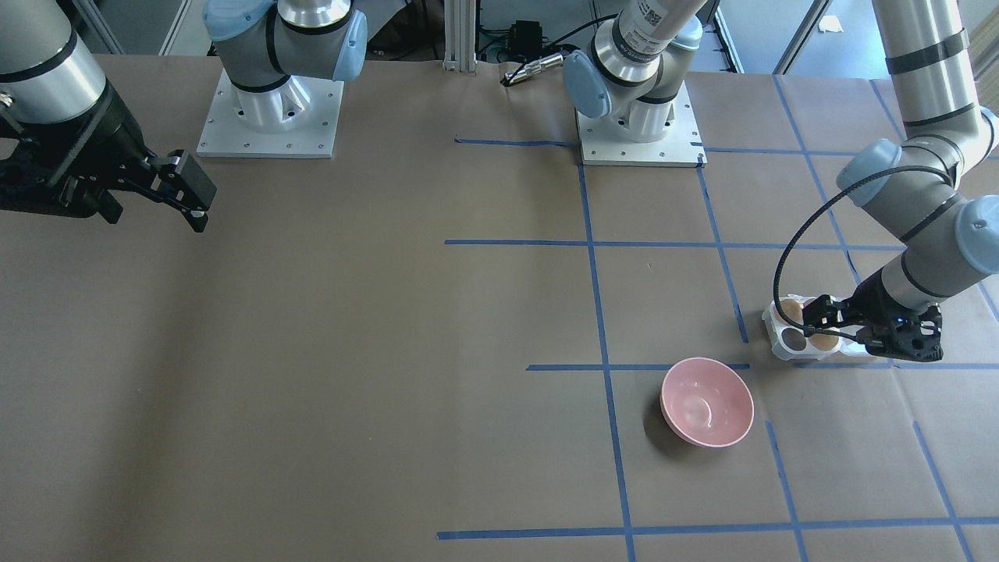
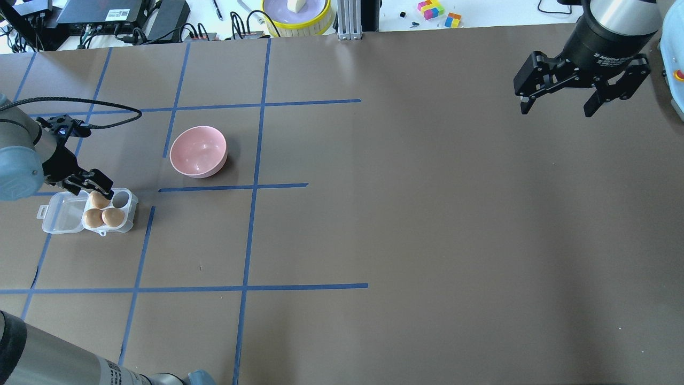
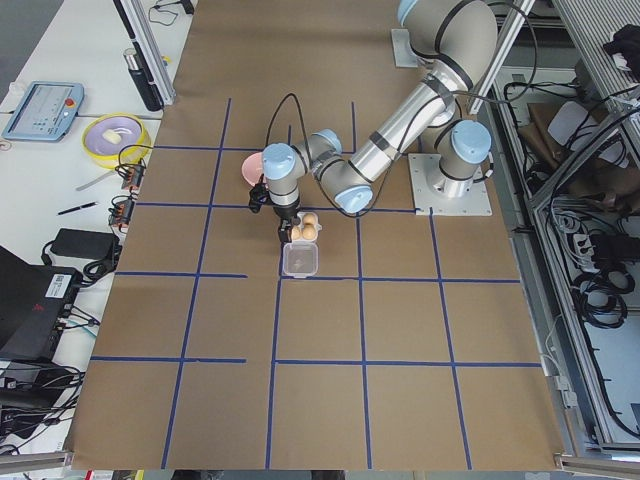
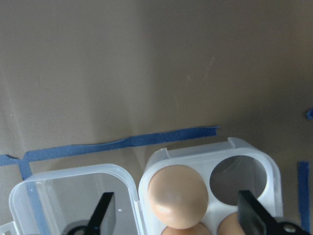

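A clear egg carton [image 2: 127, 218] holds brown eggs, with one cup empty; in the left wrist view one egg [image 4: 178, 196] sits beside that empty hole, and the hinged lid [image 4: 73, 196] lies open to the left. My gripper is open over the carton, a finger at either side of the nearest egg, apparently with nothing held. In the front view the gripper partly hides the carton. A pink bowl [image 1: 707, 401] stands empty a short way from the carton.
Another black gripper [image 2: 580, 83] hangs at the upper right of the top view. Other arm bases [image 1: 641, 150] stand along the far edge. The middle of the taped table is clear.
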